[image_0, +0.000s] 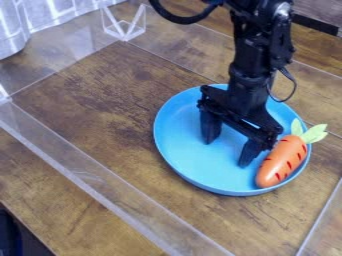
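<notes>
A black robot arm reaches down from the top centre to a blue plate (201, 170), its gripper (230, 143) low over the middle of the plate, fingers spread apart with blue showing between them. An orange toy carrot (281, 162) with pale green leaves lies on the plate's right edge, to the right of the gripper and apart from it. Nothing but the plate shows between the fingers.
The wooden table (80, 110) is bare to the left of the plate. A clear plastic object (123, 22) stands at the back left, and pale strips run along the left and lower left.
</notes>
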